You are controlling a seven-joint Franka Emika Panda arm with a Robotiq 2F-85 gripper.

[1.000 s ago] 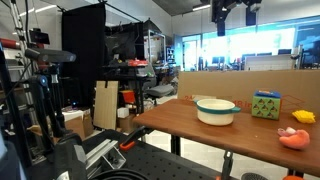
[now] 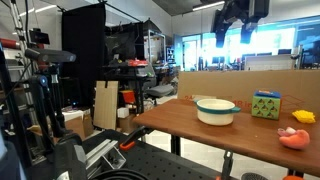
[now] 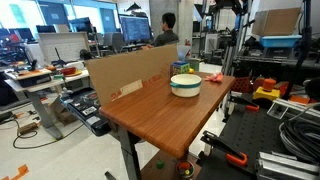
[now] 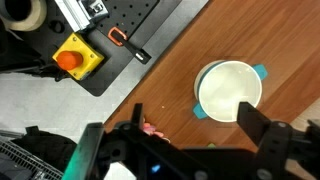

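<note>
My gripper hangs high above the table, fingers wide apart and nothing between them. In the wrist view the gripper shows as two dark fingers at the lower edge. A round white pot with teal handles stands on the wooden table. Seen from above, the pot looks empty, with its pale inside facing up. A pink toy-like object rests near the table's right edge. Behind it stand a green-and-blue block and a small yellow object.
A tan panel borders the table's back side. Bare wood lies left of the pot. Beside the table, the wrist view shows a dark metal rail with a yellow box and orange button.
My gripper has come down slightly in exterior view 1, still open. The pot, block and pink object stay where they were.
</note>
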